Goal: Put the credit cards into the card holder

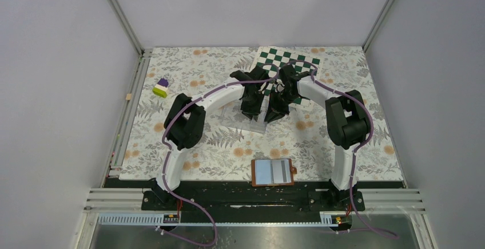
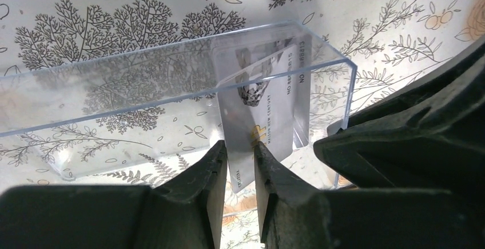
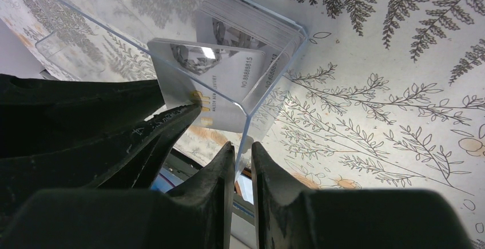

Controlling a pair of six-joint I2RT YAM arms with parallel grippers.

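Note:
A clear box stands mid-table, with silver cards inside at its right end. One silver card leans out of the box; another card sits behind it, against the wall. My left gripper has its fingertips on either side of the leaning card's near edge, a gap showing between them. At the box's corner, my right gripper straddles the clear wall edge, its fingers slightly apart. The brown card holder, lying open with pale clear pockets, is at the table's front edge.
A green and white checkered board lies behind the grippers. A small purple, white and yellow block is at the far left. Both arms meet closely over the box. The patterned tabletop between box and card holder is clear.

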